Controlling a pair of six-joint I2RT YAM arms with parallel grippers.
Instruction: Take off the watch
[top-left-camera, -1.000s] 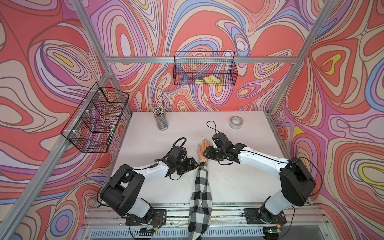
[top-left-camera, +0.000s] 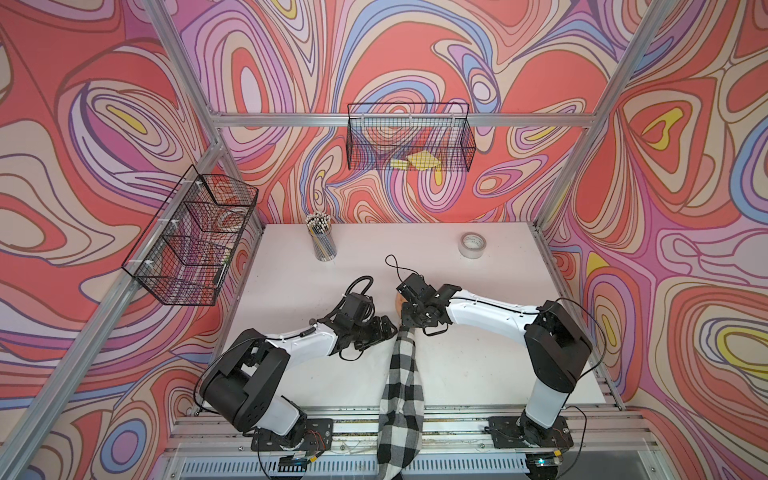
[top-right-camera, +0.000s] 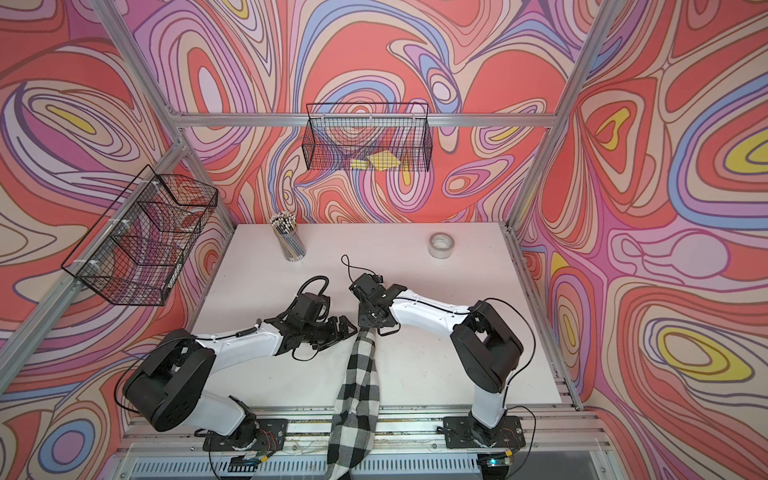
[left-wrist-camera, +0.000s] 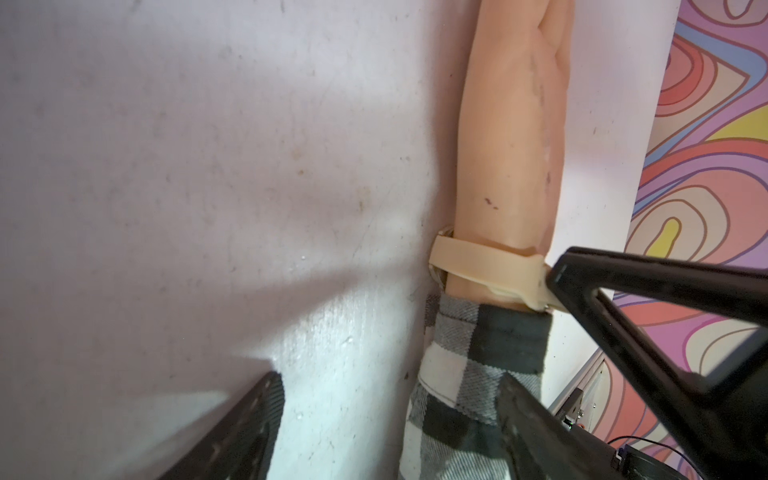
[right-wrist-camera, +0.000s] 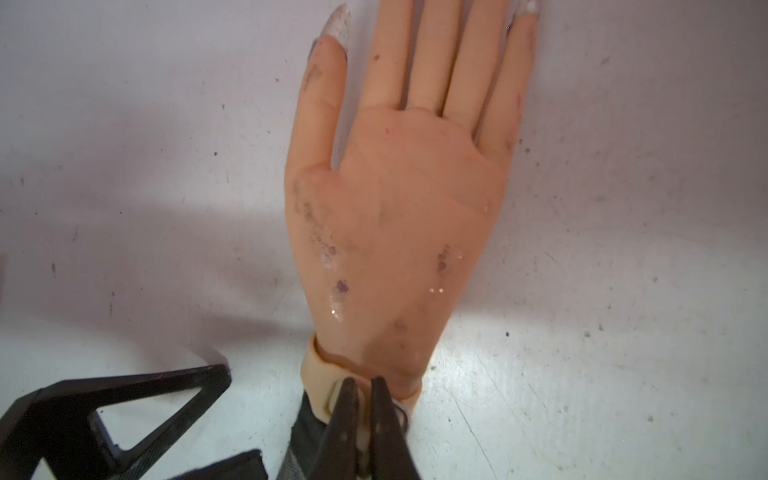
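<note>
A beige watch strap (left-wrist-camera: 488, 264) circles the wrist of the mannequin hand (right-wrist-camera: 400, 208), just above the checked sleeve (left-wrist-camera: 480, 352). The hand lies palm down. My right gripper is shut over the strap, its tips covering the middle of the strap near a small metal ring. A thin beige strip shows between its fingers; whether they grip it does not show. The left wrist view also catches a black right finger (left-wrist-camera: 640, 320) against the strap's side. Left of the sleeve, my left gripper stands part open, fingers apart and empty.
The long checked sleeve hangs over the table's front edge. A cup of thin sticks (top-left-camera: 322, 240) stands at the back left, a roll of tape (top-left-camera: 472, 245) at the back right. Wire baskets (top-left-camera: 411, 140) hang on the frame. The table (top-left-camera: 440, 376) is clear on both sides.
From the right of the hand, my right arm has swung left and now stands over the wrist, covering it in the top left view. The left arm has barely moved.
</note>
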